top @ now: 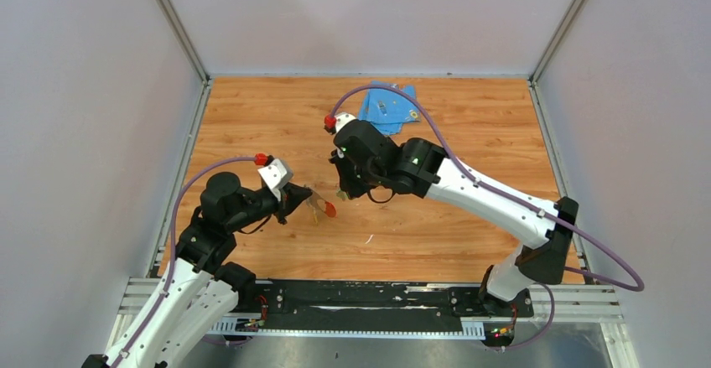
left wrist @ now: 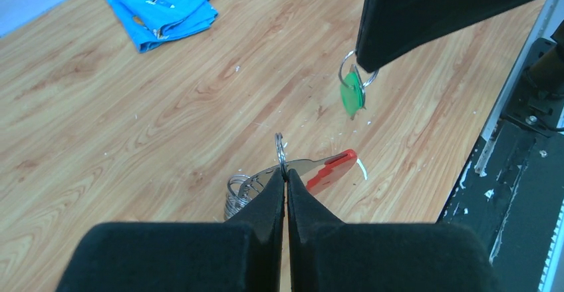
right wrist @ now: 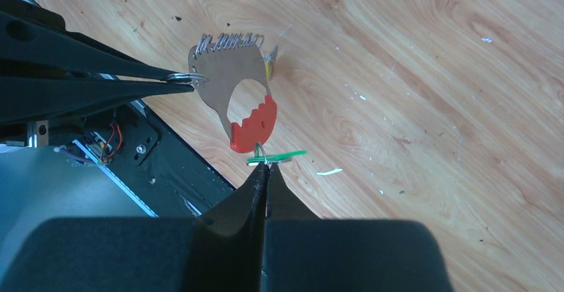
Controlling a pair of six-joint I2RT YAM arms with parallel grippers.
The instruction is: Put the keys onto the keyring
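The keyring is a flat metal plate [right wrist: 223, 82] with a red section [right wrist: 256, 127] and a row of small wire rings along one edge. My left gripper is shut on a thin metal ring [left wrist: 280, 149], and the plate hangs from it above the table. A yellow piece [right wrist: 269, 64] shows behind the plate. My right gripper, also shut, grips a thin wire ring [right wrist: 260, 150] carrying a green key [left wrist: 352, 94]. In the top view the green key hangs just right of the plate, apart from it.
A folded blue cloth [top: 388, 108] lies at the back of the wooden table [top: 277, 116]. Small white scraps [right wrist: 329, 171] dot the surface. A black rail [top: 369, 305] runs along the front edge. Both grippers hover close together over the otherwise clear table.
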